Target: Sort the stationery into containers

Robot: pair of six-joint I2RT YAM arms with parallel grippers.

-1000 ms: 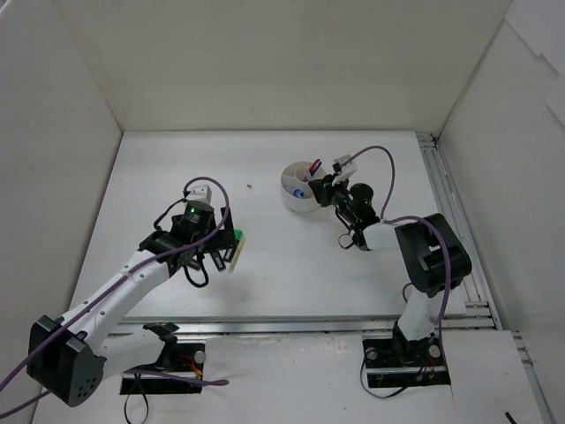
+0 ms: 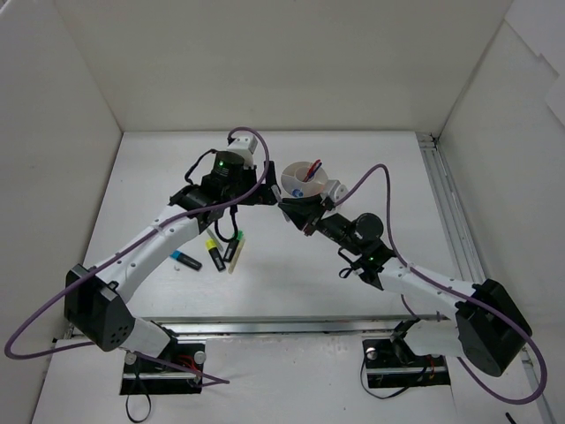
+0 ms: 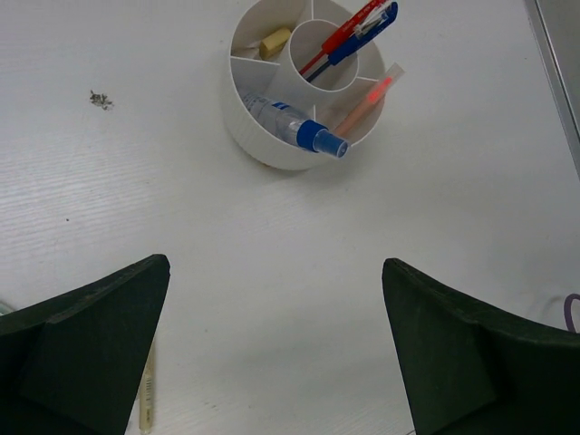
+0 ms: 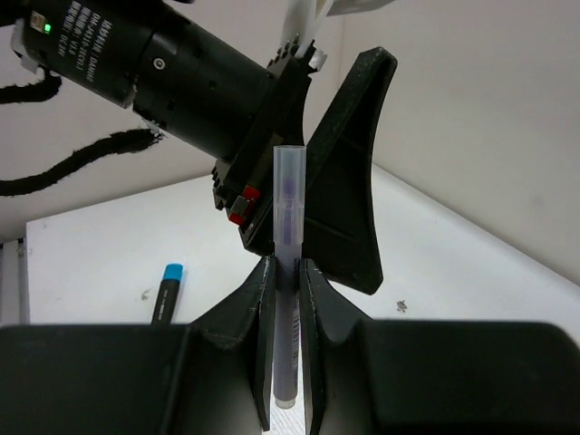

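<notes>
A translucent whitish pen-like tube [image 4: 287, 217] stands upright between the fingers of my right gripper, which is shut on it. Open and empty, my left gripper hangs above the table, its dark fingers wide apart; in the right wrist view it is just behind the tube. The round white container [image 3: 237, 113] holds red and blue pens [image 3: 355, 34] in its middle cup. Around that cup sit a blue-capped clear bottle [image 3: 290, 125], a pinkish pen [image 3: 370, 101] and a yellow block [image 3: 275, 43].
On the left of the table lie a blue-ended black marker [image 2: 186, 261], a yellow-ended one [image 2: 215, 255], a green-ended one [image 2: 232, 248] and a pale stick [image 2: 238, 254]. The two grippers are close together in front of the container. Front right table is clear.
My left gripper has moved up and right, away from the markers. The right gripper has come left from the container's right side, so both now almost meet.
</notes>
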